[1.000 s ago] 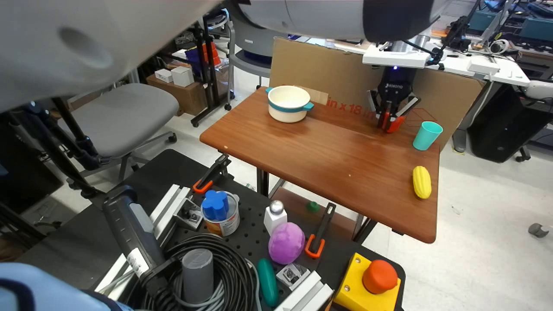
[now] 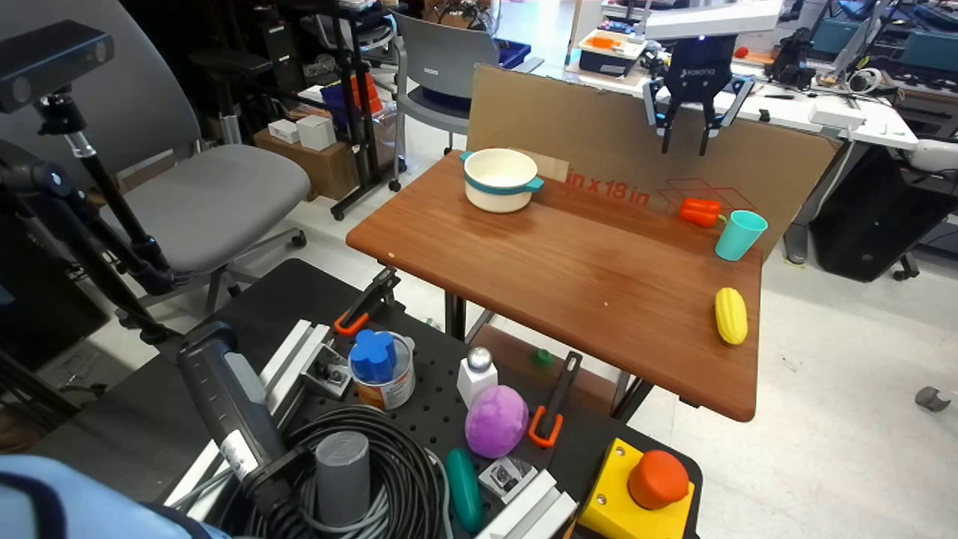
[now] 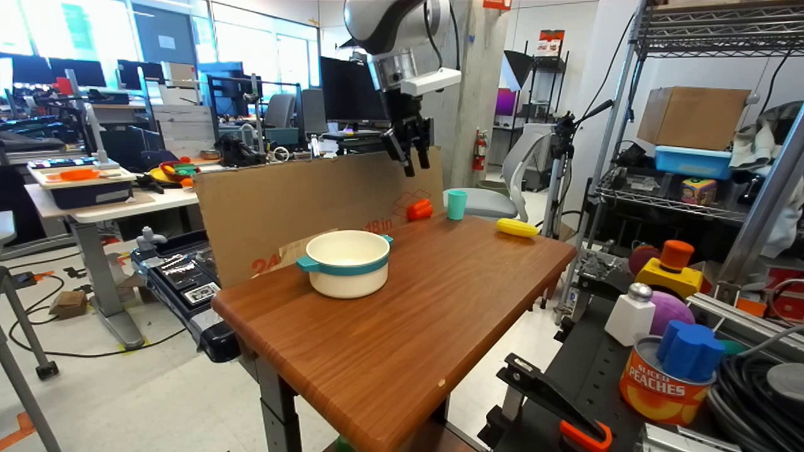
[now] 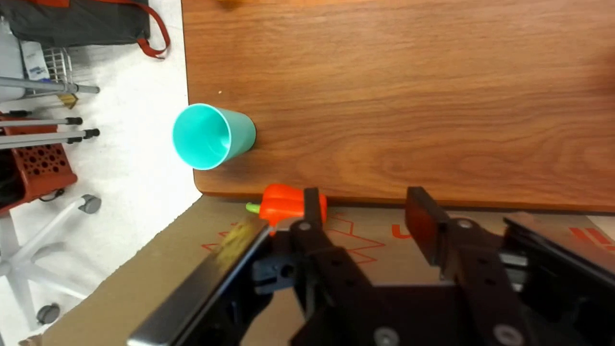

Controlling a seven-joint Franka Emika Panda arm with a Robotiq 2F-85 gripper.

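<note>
A red pepper with a green stem lies along the table's back edge, close to the cardboard. Above it hangs my gripper, its fingers parted and nothing between them. In the wrist view the left finger covers part of the pepper, which is below and apart from it. A teal cup stands upright near the back right corner. Toward the front right lies a yellow, banana-like object. The cream pot with teal handles sits at the table's other end, its visible interior empty.
A cardboard panel stands upright along the back of the wooden table. The table's middle is bare. In front is a black cart with a can, clamps, cables and a red-topped yellow button box.
A second ago my gripper was down at the pepper. Now it has risen well clear with its fingers apart, and the pepper lies slightly further right. The arm has left the foreground.
</note>
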